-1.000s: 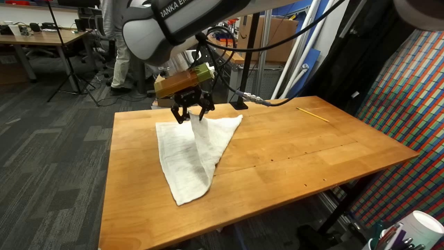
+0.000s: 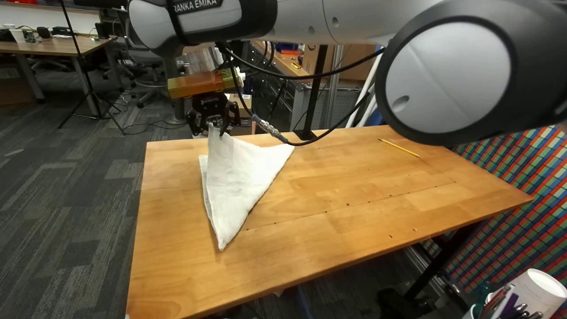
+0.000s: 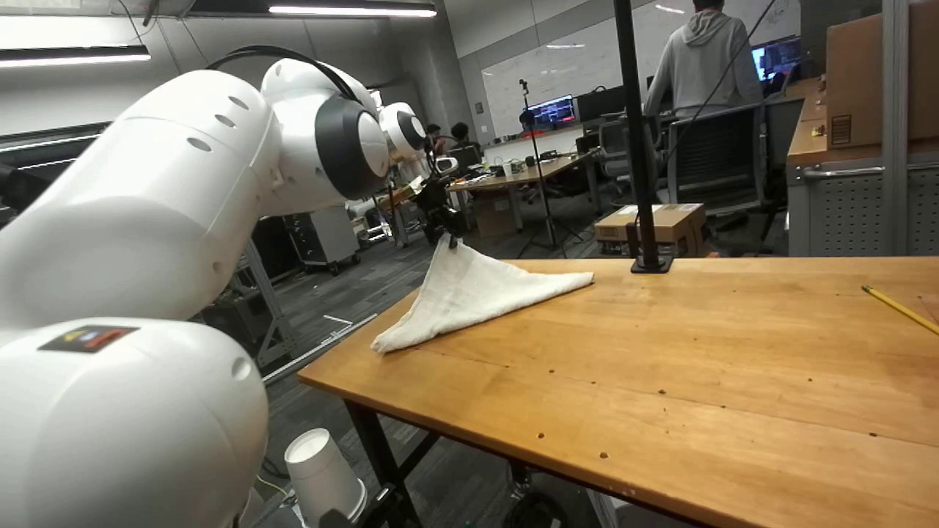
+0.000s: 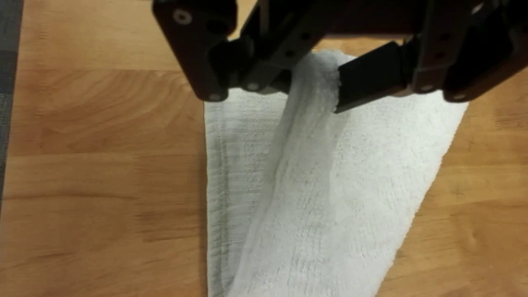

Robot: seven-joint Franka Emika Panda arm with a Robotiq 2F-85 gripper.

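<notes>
A white cloth (image 2: 234,183) lies partly on the wooden table, near its far left corner in exterior view 1. One part of it rises as a peak to my gripper (image 2: 214,127), which is shut on the cloth. In the wrist view the pinched fold of the towel-like cloth (image 4: 317,99) runs up between the dark fingers, over a flat lower layer. Exterior view 2 shows the cloth (image 3: 480,290) as a tent, its lower edge resting on the table and its tip at my gripper (image 3: 449,239).
The wooden table (image 2: 329,239) is mostly bare to the right of the cloth. A yellow pencil (image 2: 398,147) lies toward the far right. Behind the table's far edge rises a black post (image 3: 640,132), clamped there. The table's left edge is close to the cloth.
My gripper has moved left in exterior view 1 and a little higher, carrying the held part of the cloth over the flat layer. The cloth's right tip has drawn left too.
</notes>
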